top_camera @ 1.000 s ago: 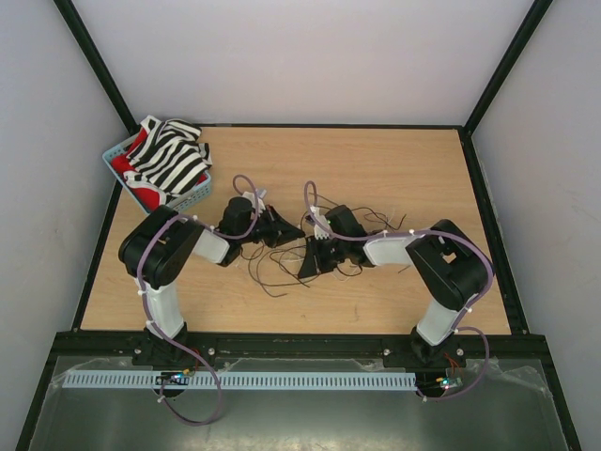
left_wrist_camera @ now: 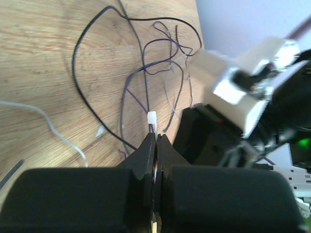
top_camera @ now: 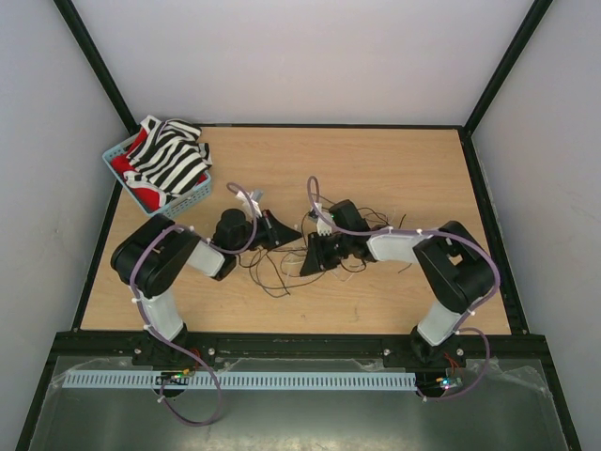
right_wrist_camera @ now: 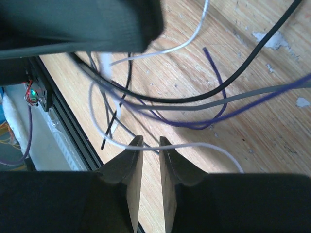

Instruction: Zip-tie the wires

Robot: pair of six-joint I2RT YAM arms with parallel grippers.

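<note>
A loose tangle of black, grey, purple and white wires (top_camera: 272,287) lies on the wooden table (top_camera: 394,160), partly under both grippers. My left gripper (top_camera: 293,235) is shut, with a thin white strip (left_wrist_camera: 151,118) standing at its fingertips in the left wrist view. My right gripper (top_camera: 305,271) is just below and right of it. In the right wrist view, its fingertips (right_wrist_camera: 137,141) stand a little apart, under a pale wire (right_wrist_camera: 194,144) that crosses them; whether it is held is unclear. Black and purple wires (right_wrist_camera: 233,108) arch above them.
A blue basket (top_camera: 193,197) of striped and red cloth stands at the back left. The back and front of the table are mostly clear. The two arms are close together at the middle.
The left arm has shifted slightly down and to the left. The right gripper has moved very slightly.
</note>
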